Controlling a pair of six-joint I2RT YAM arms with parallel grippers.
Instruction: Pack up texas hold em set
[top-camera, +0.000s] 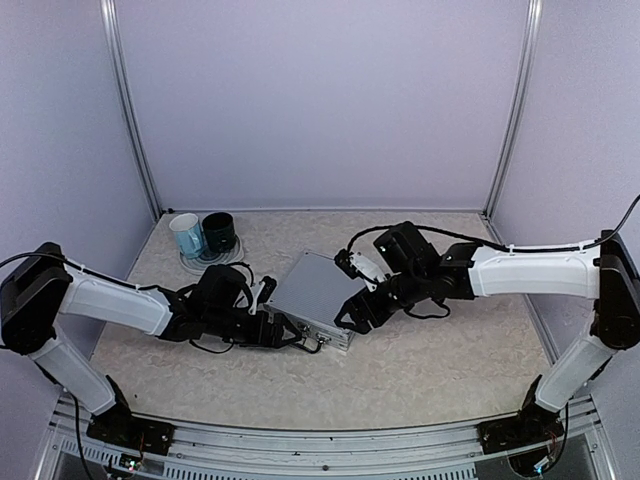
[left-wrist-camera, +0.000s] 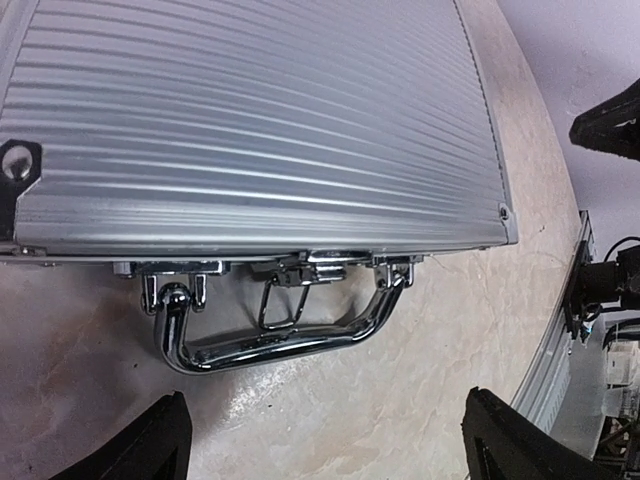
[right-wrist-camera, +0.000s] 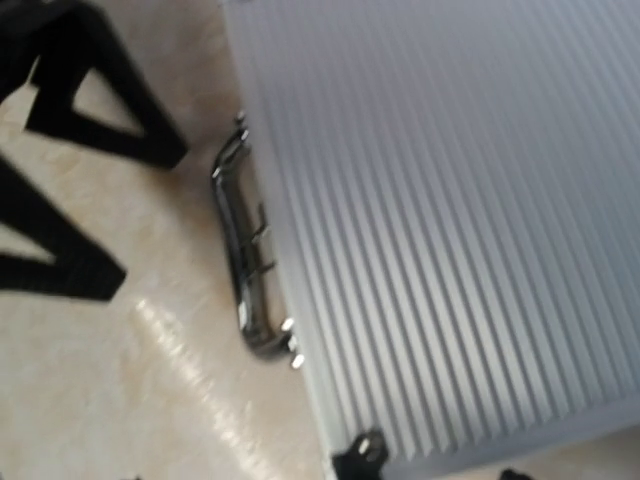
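The silver ribbed case (top-camera: 315, 283) lies closed on the table, its handle side turned to the front. In the left wrist view, its chrome handle (left-wrist-camera: 270, 350) hangs out from the edge, with a wire latch loop (left-wrist-camera: 285, 308) loose behind it. My left gripper (top-camera: 297, 335) is open at the handle side, its fingers (left-wrist-camera: 150, 440) spread wide in front of the handle and touching nothing. Over the case's right front corner is my right gripper (top-camera: 350, 318); only its fingertips (right-wrist-camera: 515, 475) show at the bottom of its wrist view, far apart, with nothing seen held.
A light blue mug (top-camera: 187, 234) and a black mug (top-camera: 219, 232) stand on a clear coiled or stacked round base (top-camera: 195, 266) at the back left. The table (top-camera: 450, 365) is clear on the right and along the front.
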